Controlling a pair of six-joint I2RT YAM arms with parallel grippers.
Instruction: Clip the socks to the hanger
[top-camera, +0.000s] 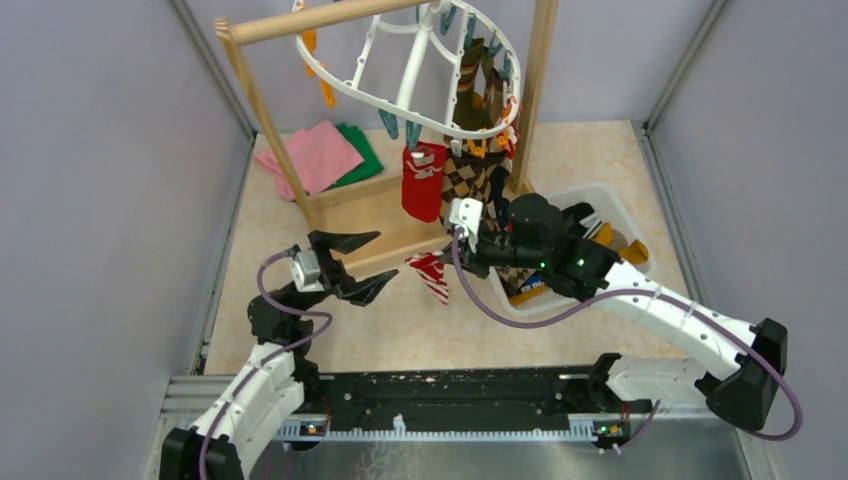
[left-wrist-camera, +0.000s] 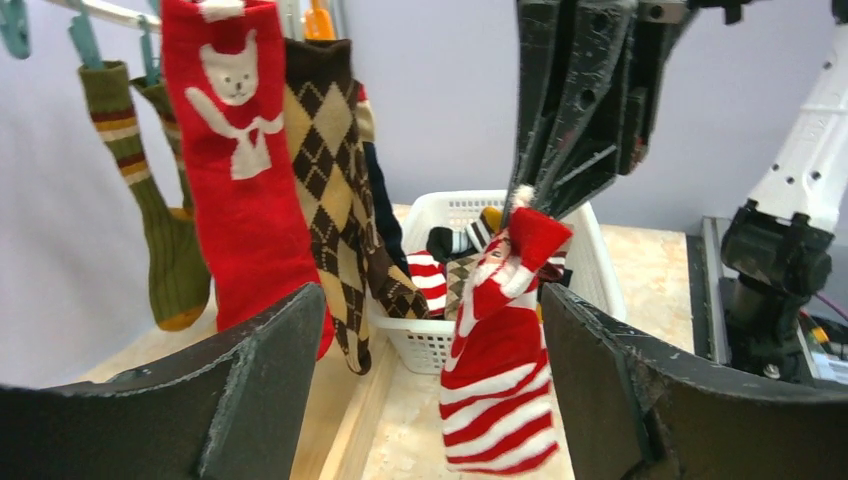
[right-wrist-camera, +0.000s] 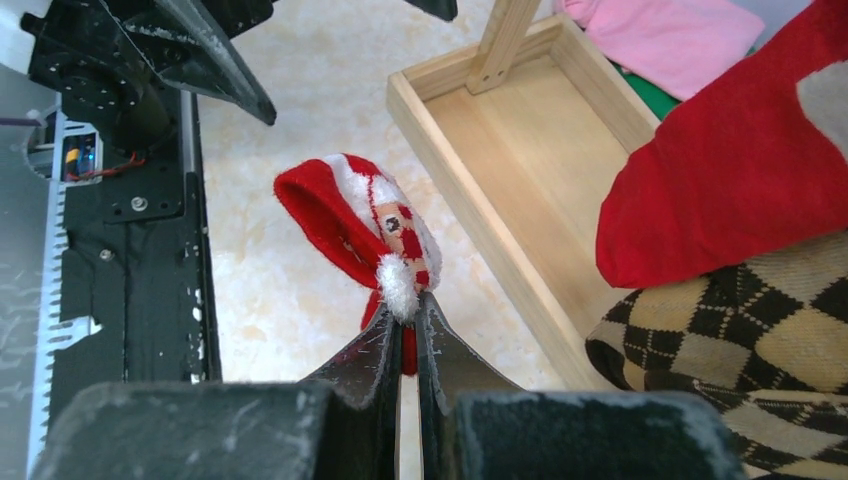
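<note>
A red-and-white striped Santa sock (top-camera: 428, 272) dangles from my right gripper, which is shut on its fluffy end. My left gripper (top-camera: 375, 260) is open just left of that sock, its fingers spread either side of it in the left wrist view. On the white round hanger (top-camera: 360, 92), clipped socks hang: a red one with a white animal (left-wrist-camera: 240, 150), brown argyle ones (left-wrist-camera: 318, 180) and olive striped ones (left-wrist-camera: 145, 200).
A white basket of socks (top-camera: 620, 215) stands at the right. The wooden tray (right-wrist-camera: 520, 150) is under the hanger, with pink cloth (top-camera: 308, 160) and green cloth (top-camera: 365, 170) behind at left. The table's front area is clear.
</note>
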